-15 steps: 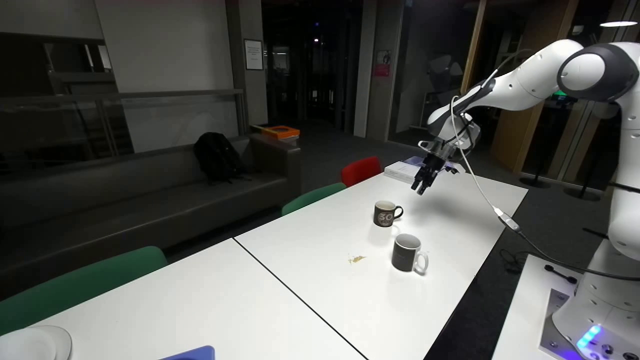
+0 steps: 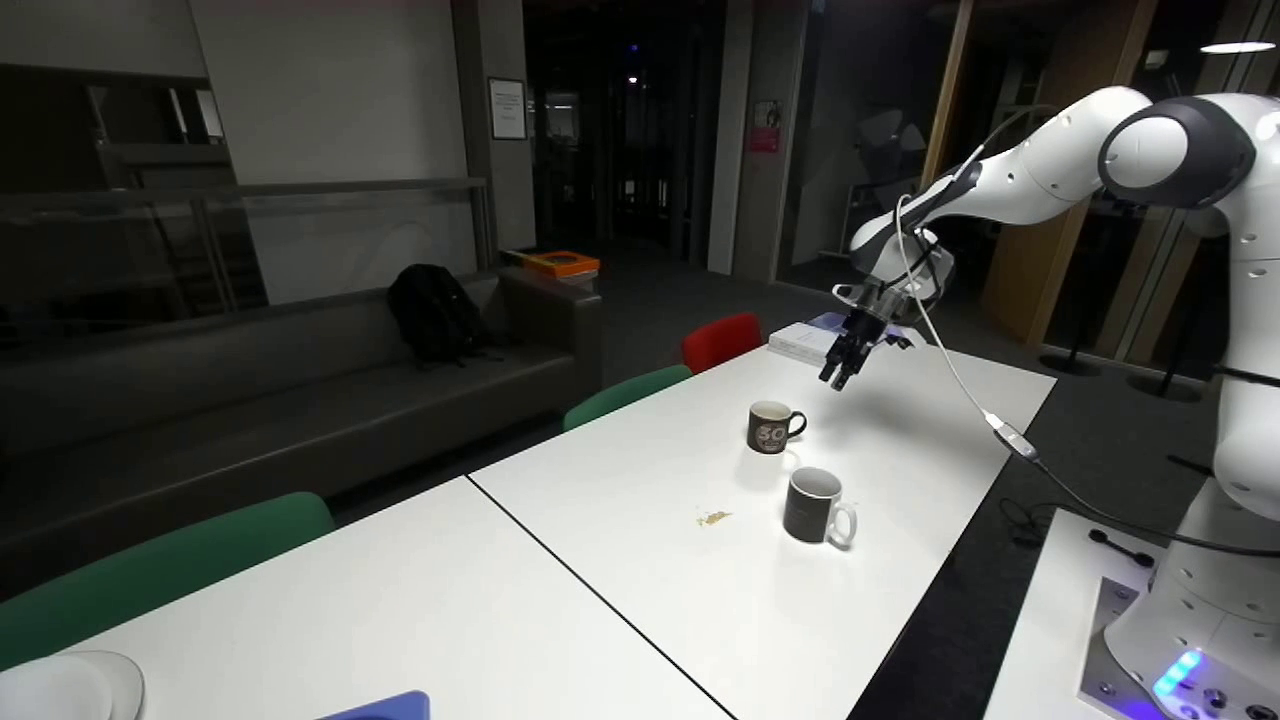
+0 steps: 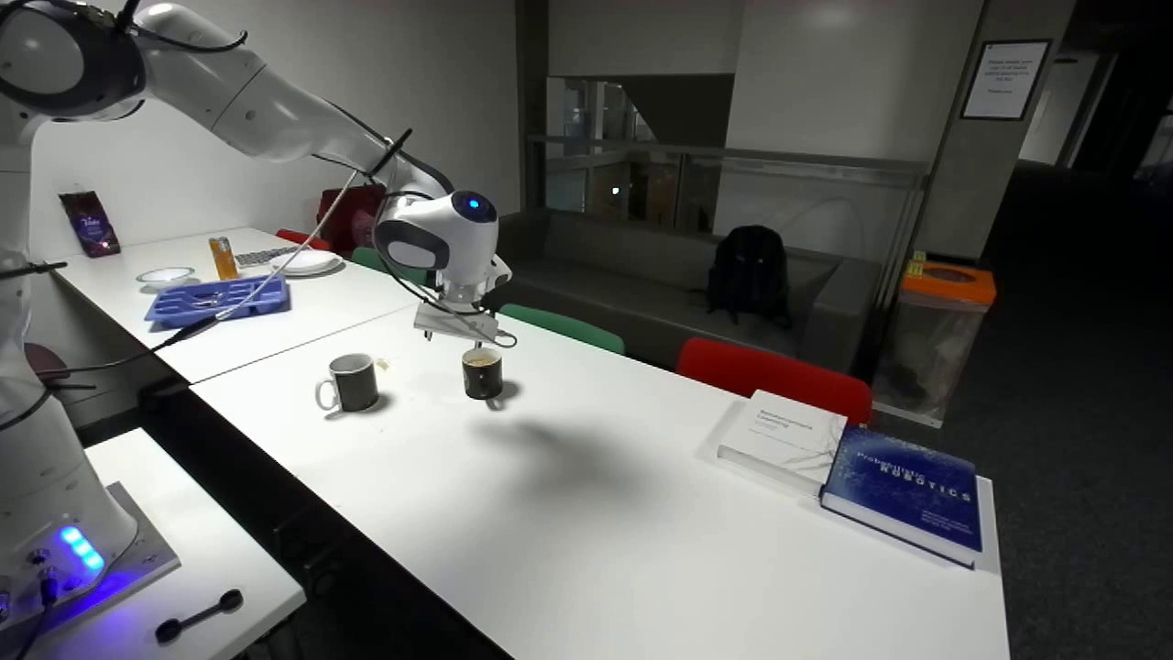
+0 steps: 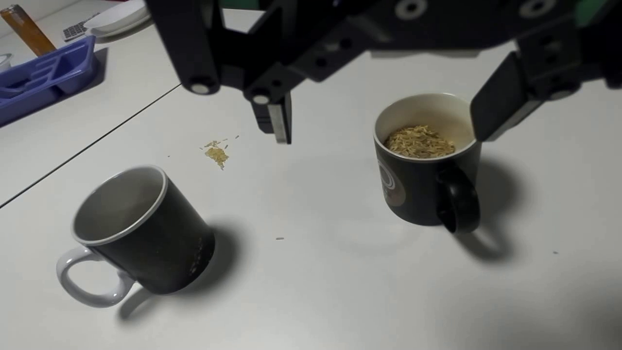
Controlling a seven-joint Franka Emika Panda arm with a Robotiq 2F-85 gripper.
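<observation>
A dark mug with a black handle point(image 4: 421, 189) stands upright on the white table, with tan grains point(image 4: 421, 143) inside it. Left of it in the wrist view, a grey mug with a white handle point(image 4: 175, 242) stands upright; its visible inside looks bare. My gripper is open, its two fingers wide apart and nothing held between them. In exterior view 1 the gripper point(image 2: 836, 374) hangs above the table, behind the dark mug point(image 2: 769, 428) and apart from it. The right finger overlaps that mug's rim in the wrist view.
A small patch of spilled grains point(image 4: 217, 154) lies between the mugs. Two books, one white point(image 3: 783, 434) and one blue point(image 3: 902, 489), sit at the table's end. A blue cutlery tray point(image 3: 247, 304) is on the far table. The middle table stretch before the books is clear.
The arm has shifted very slightly left and down in exterior view 1. Both mugs and the spilled grains have stayed in place.
</observation>
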